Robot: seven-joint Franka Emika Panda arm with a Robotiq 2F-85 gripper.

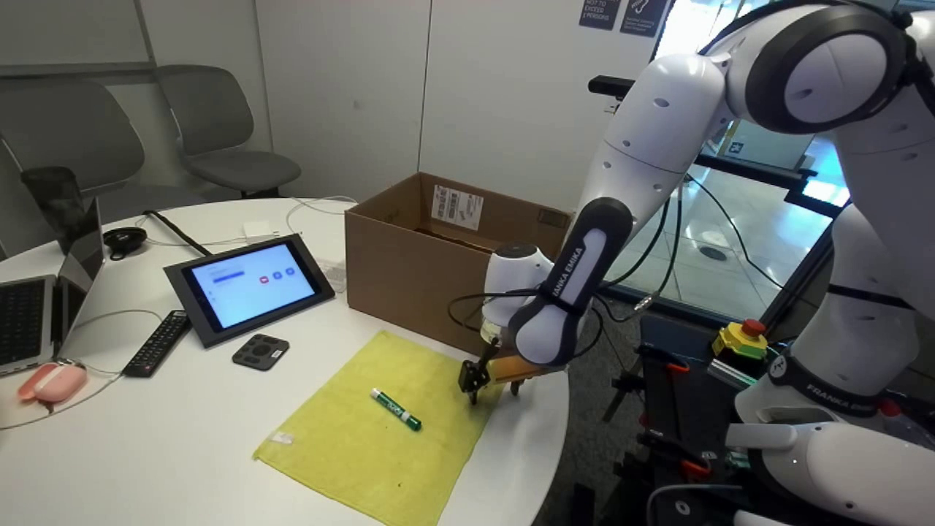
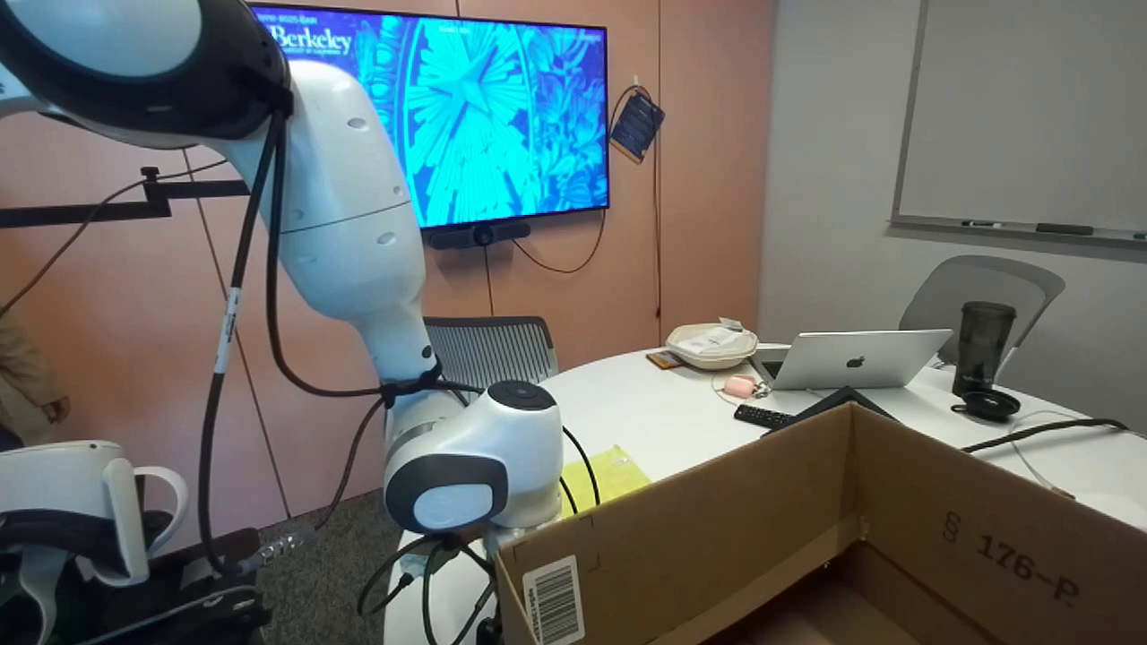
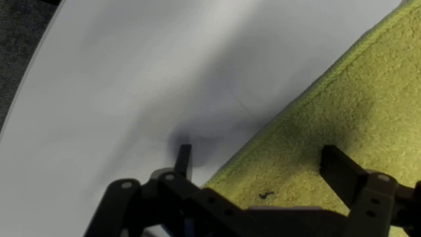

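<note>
A yellow cloth (image 1: 350, 447) lies flat on the white table, with a green marker (image 1: 397, 409) resting on it. My gripper (image 1: 495, 396) is low over the cloth's right edge, to the right of the marker. In the wrist view the gripper stands open and empty; one finger (image 3: 183, 162) is over bare table, the other over the yellow cloth (image 3: 379, 102), whose edge runs between them. Whether the fingertips touch the surface I cannot tell. The marker is outside the wrist view, and exterior view 2 hides the fingers behind the box.
An open cardboard box (image 1: 421, 276) stands right behind the cloth, close to my arm. A tablet (image 1: 252, 282), a small dark remote (image 1: 260, 351), a long remote (image 1: 158, 343) and a laptop (image 1: 26, 320) occupy the left. The table's rounded edge lies just right of the gripper.
</note>
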